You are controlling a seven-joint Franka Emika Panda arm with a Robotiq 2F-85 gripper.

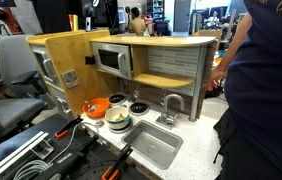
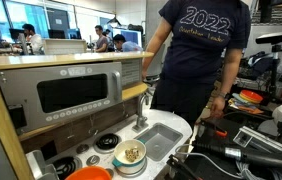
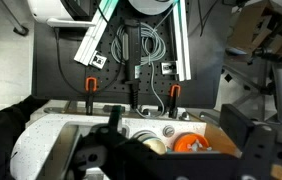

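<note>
My gripper is at the lower edge of the wrist view, its dark fingers (image 3: 245, 138) wide apart and nothing held between them. It looks down from high above the table and the toy kitchen. An orange bowl (image 1: 97, 107) sits on the counter at the left, with small items visible inside it in the wrist view. To its right, a pale pot or bowl (image 1: 117, 116) with a yellowish-green rim stands on the stove area; its contents are unclear. The grey sink (image 1: 155, 146) looks empty, with a silver faucet (image 1: 171, 108) behind it.
A silver microwave (image 1: 112, 60) is set under the wooden shelf (image 1: 166, 41). Black burners (image 2: 107, 142) lie behind the pot. A person (image 2: 203, 50) stands close beside the counter's sink end. Cables (image 3: 146, 45) and metal rails cover the dark table. Counter space near the sink is clear.
</note>
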